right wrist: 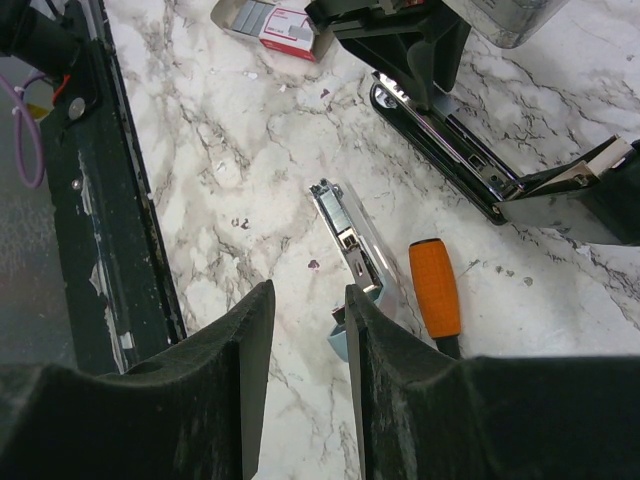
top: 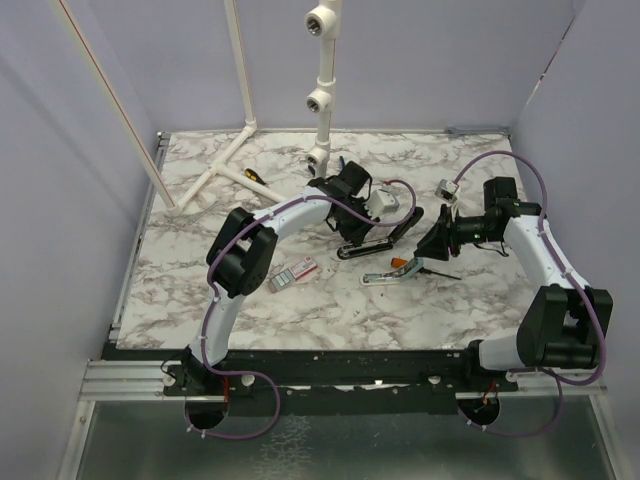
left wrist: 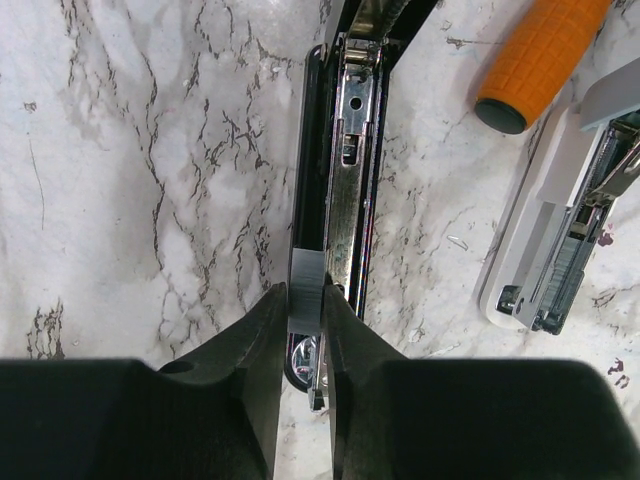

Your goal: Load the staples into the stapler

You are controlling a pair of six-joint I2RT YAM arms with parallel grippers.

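A black stapler [left wrist: 345,180] lies on the marble table with its top swung up and its metal channel exposed. A grey staple strip [left wrist: 306,292] sits over the stapler's near end, offset to the left of the channel in the left wrist view. My left gripper has one fingertip close against each side of the strip; whether they press on it cannot be told. My right gripper hangs to the right with a clear gap between its fingers, nothing in it. Below it lies a smaller opened stapler [right wrist: 355,245], pale, with a strip-like silver piece [right wrist: 336,213] near its end.
An orange-handled screwdriver [right wrist: 434,285] lies between the two staplers. To the left stands an open staple box [top: 292,274]. White pipes [top: 228,165] stand at the back left. The front table area is free.
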